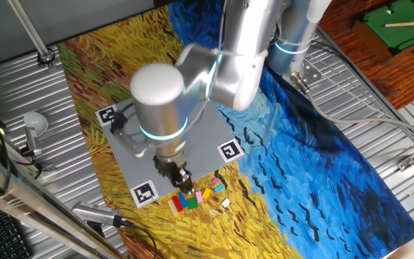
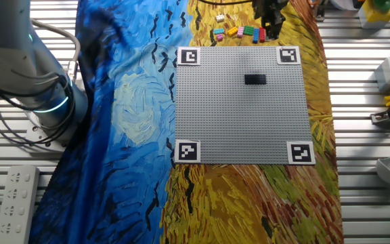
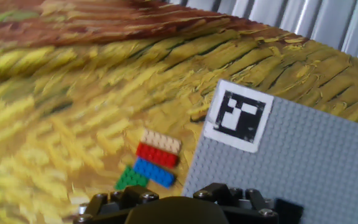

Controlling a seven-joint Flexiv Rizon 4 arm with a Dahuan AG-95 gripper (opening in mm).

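Observation:
My gripper (image 1: 184, 180) hangs over the edge of the grey studded baseplate (image 1: 199, 141), close to a row of coloured bricks. Only dark finger parts (image 3: 235, 200) show along the bottom of the wrist view; the fingertips are hidden, and how far apart they stand is unclear. That row holds a tan brick (image 3: 161, 142), a red brick (image 3: 157, 155), a blue brick (image 3: 154, 172) and a green brick (image 3: 132, 178), just off the plate. Farther along lie a pink brick (image 2: 240, 30) and a yellow-orange brick (image 2: 232, 31). A black brick (image 2: 254, 79) rests on the baseplate.
Printed square markers (image 2: 189, 152) sit at the plate's corners. A white brick (image 1: 226, 203) lies beyond the row. Near the left side is a grey cylindrical device (image 1: 95, 214) with a cable. Most of the plate is bare, and the painted cloth (image 1: 315, 173) has free room.

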